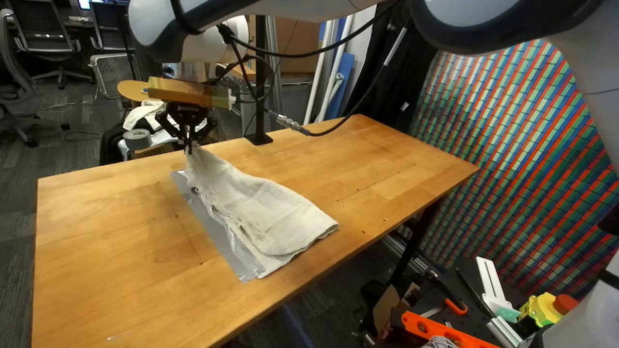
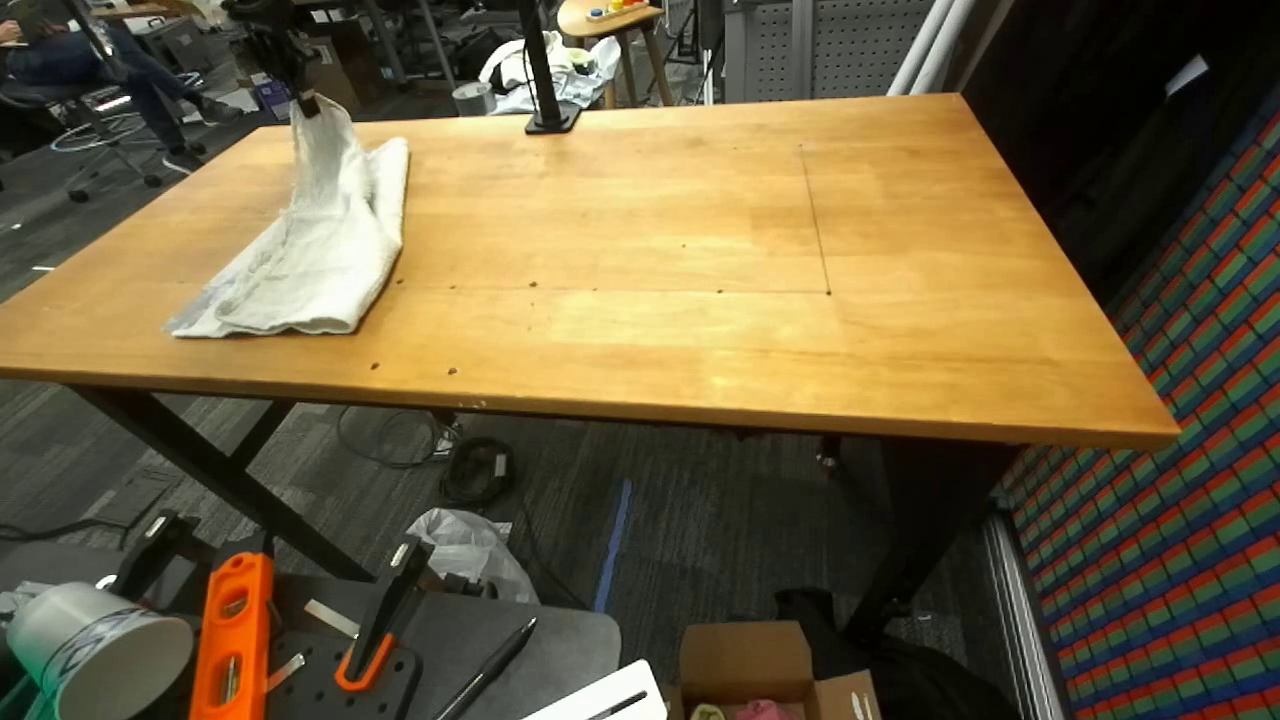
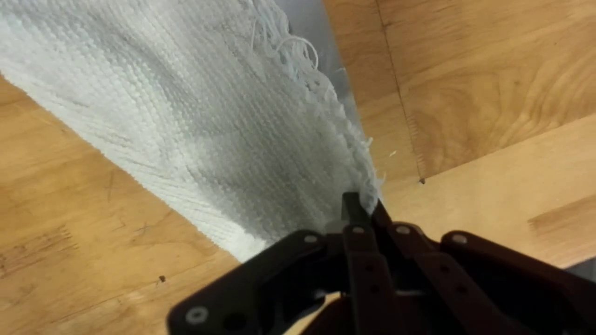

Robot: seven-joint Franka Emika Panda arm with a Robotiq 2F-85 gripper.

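A white woven towel (image 1: 261, 206) lies across the wooden table, its far end lifted and drawn to a peak. At that peak my gripper (image 1: 188, 150) is shut on the towel's corner. The wrist view shows the frayed edge of the towel (image 3: 223, 128) running into the closed fingertips (image 3: 352, 207). Along one side of the cloth, a strip of silvery grey tape (image 1: 223, 238) shows on the table beneath it. From the second exterior view, the raised towel (image 2: 330, 228) hangs from my gripper (image 2: 308, 106) near the table's far left.
The wooden table (image 1: 371, 168) is bare to the right of the towel and at the near left. A black post (image 1: 258, 138) stands at the back edge, with a cable hanging from the arm near it. Clamps and tools (image 2: 234, 636) lie on a separate side table.
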